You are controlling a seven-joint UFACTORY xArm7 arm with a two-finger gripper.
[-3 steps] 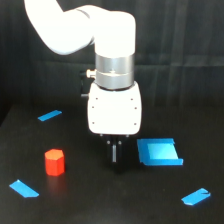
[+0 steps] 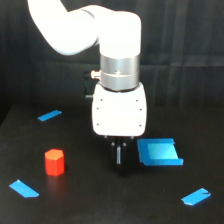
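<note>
On the left of the dark table sits a small red-orange block (image 2: 54,162), resting flat and free of anything else. My white gripper (image 2: 118,160) points down near the middle, well to the right of the block. Its dark fingers are hard to make out against the black surface, so how they stand cannot be told. Just right of it, a light blue square (image 2: 160,152) edged with blue tape lies on the table.
Strips of blue tape lie at the back left (image 2: 50,115), front left (image 2: 24,188) and front right (image 2: 196,197). A dark curtain (image 2: 190,50) hangs behind. Between block and gripper the table is clear.
My arm has shifted slightly to the right and a little lower. The block, the blue square and the tape strips have not moved.
</note>
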